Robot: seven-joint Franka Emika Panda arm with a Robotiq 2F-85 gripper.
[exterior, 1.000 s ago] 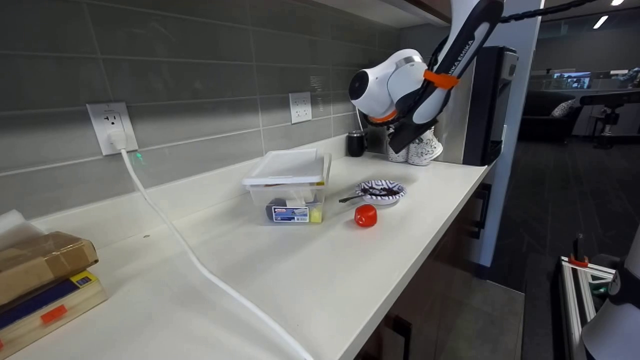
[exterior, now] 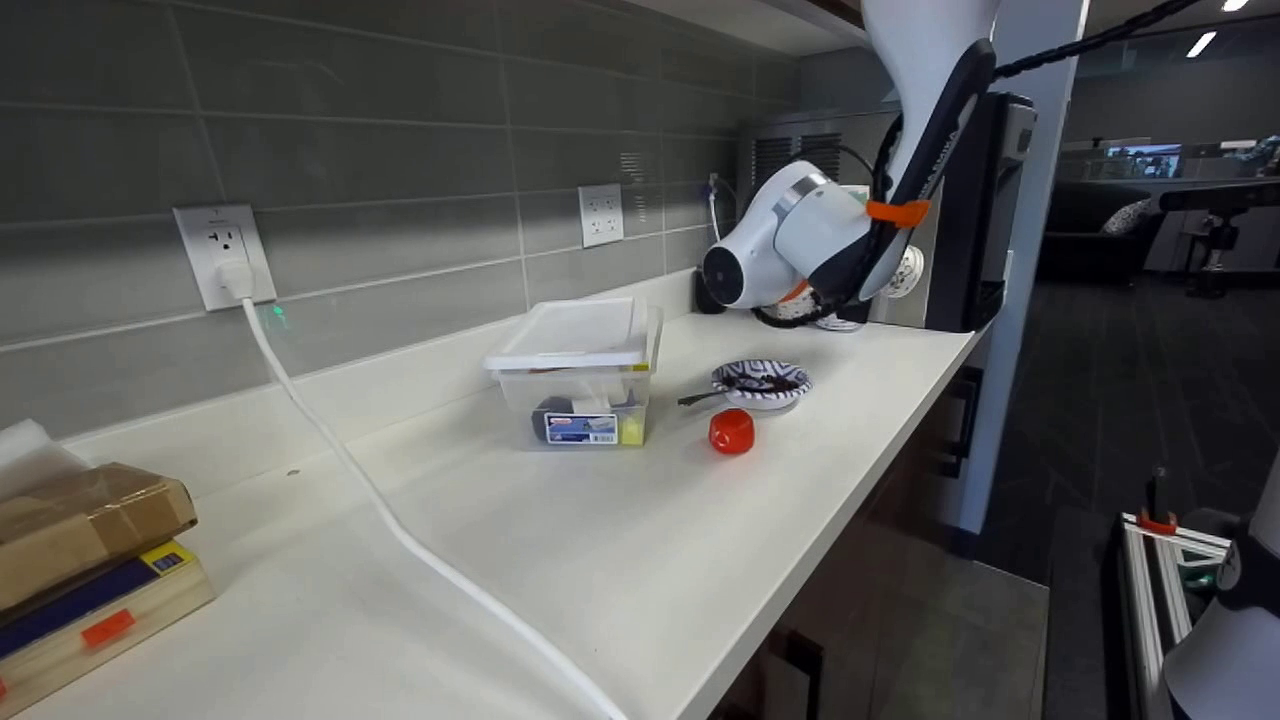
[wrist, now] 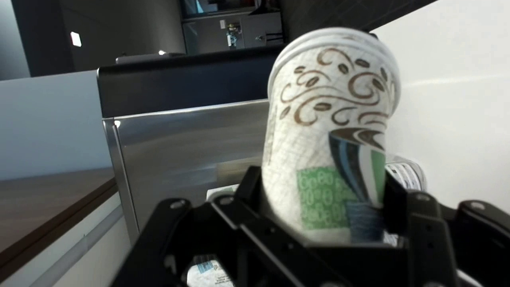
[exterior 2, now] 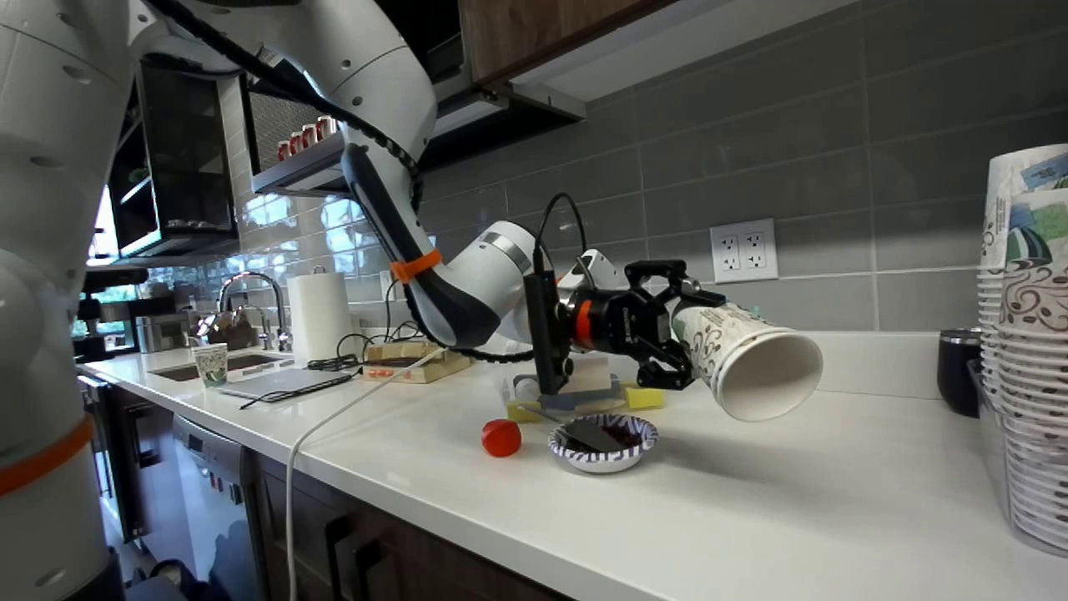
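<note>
A patterned white paper cup (exterior 2: pixel 722 345) is held by my gripper (exterior 2: pixel 686 335), which is shut on it from both sides. In the second exterior view the cup lies nearly on its side in the air above the counter, its open mouth facing the camera and tilted slightly down. The wrist view has the cup (wrist: pixel 330 138) large between the dark fingers, brown swirls and a green patch on its wall. From the first exterior view the gripper itself is hidden behind the arm's white wrist.
Tall stacked cups (exterior 2: pixel 1031 351) stand at the right. Below and left of the gripper sit a patterned bowl (exterior 2: pixel 603 460) holding a dark utensil, and a red object (exterior 2: pixel 501 437). A clear lidded box (exterior: pixel 576 384) is by the wall. The counter's front middle (exterior: pixel 528 552) is mostly clear.
The arm's wrist has come lower and turned compared with one second ago. It now covers more of the cups at the back of the counter. The bowl, red object and box have stayed put.
</note>
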